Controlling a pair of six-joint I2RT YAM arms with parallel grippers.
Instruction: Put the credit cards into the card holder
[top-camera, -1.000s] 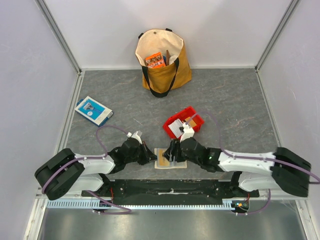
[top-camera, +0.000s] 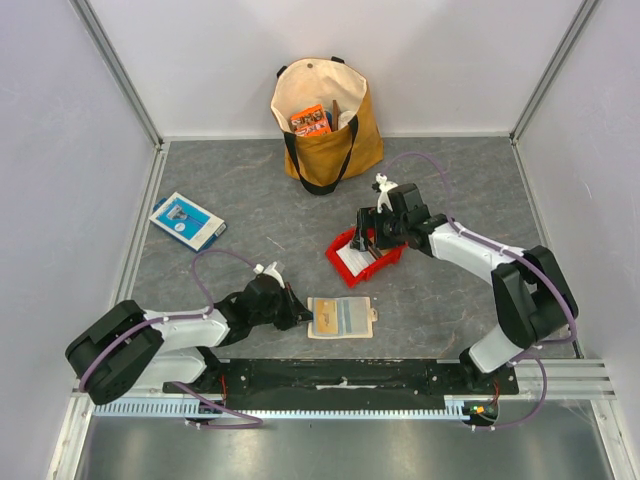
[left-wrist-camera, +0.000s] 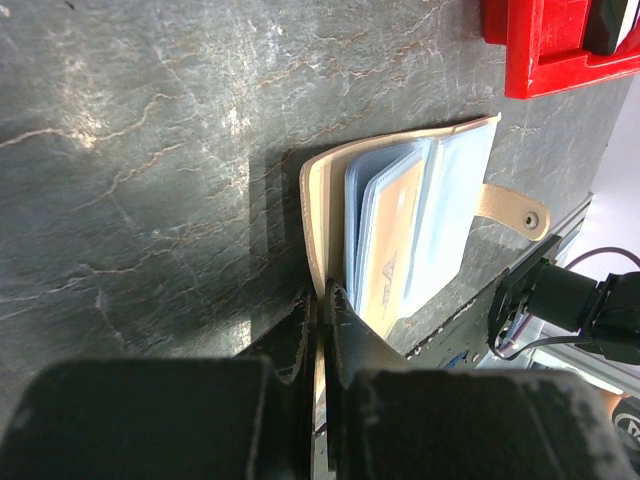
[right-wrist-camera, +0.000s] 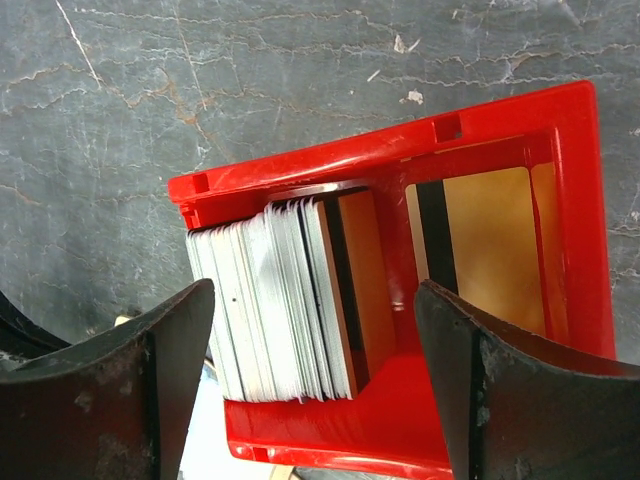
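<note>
The card holder (top-camera: 342, 318) lies spread on the table at the front, with a tan card showing in its left part and light blue sleeves beside it. At its left edge my left gripper is shut on the holder's tan border. A red box (top-camera: 345, 272) stands behind the holder. Inside it, a row of credit cards (right-wrist-camera: 265, 300) is packed on edge, white sides up, and a gold card (right-wrist-camera: 490, 245) with a black stripe lies flat in the other part. Over the box hangs my right gripper, open, fingers wide apart and nothing between them.
At the back, a yellow-brown bag (top-camera: 365, 135) holds an orange packet and other items. A blue and white box (top-camera: 188, 221) lies at the left. Bare table surrounds the red box and the holder.
My right gripper has moved from above the card holder back to over the red box, uncovering the holder in the top view. The left gripper has stayed at the holder's edge.
</note>
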